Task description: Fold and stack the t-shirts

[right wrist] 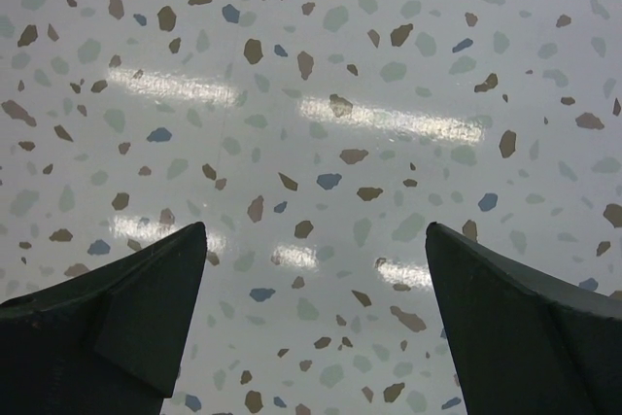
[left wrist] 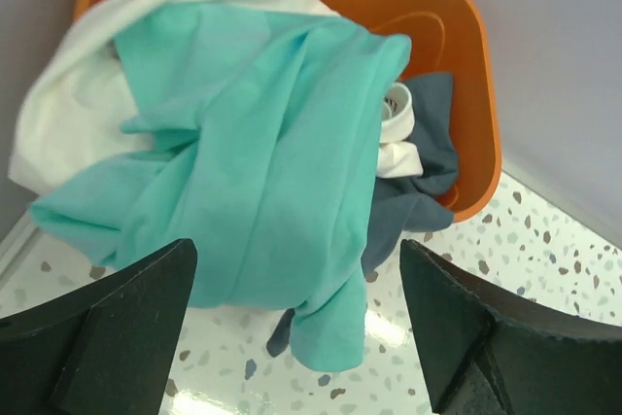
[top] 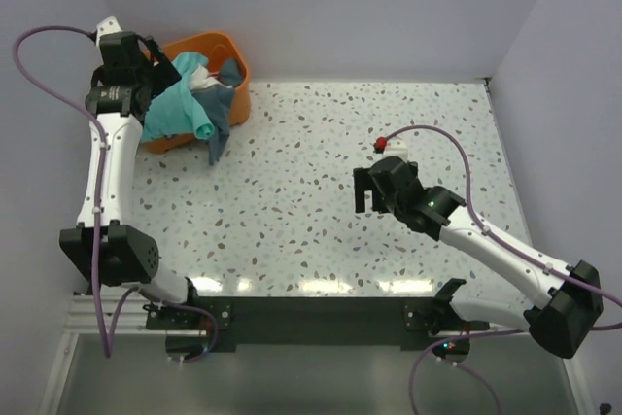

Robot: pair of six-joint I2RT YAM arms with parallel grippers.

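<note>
A heap of shirts fills the orange bin at the back left: a teal shirt (left wrist: 262,182) on top, draped over the front rim, a white shirt (left wrist: 78,114) behind it and dark grey-blue cloth (top: 216,114) to its right. My left gripper is over the teal shirt, fingers apart, with none of it clearly held. My right gripper hangs open over bare table at the centre right, nothing between its fingers.
The orange bin (top: 239,94) stands against the back left corner. The middle and right of the white speckled table (top: 282,182) are clear. Walls bound the back and both sides.
</note>
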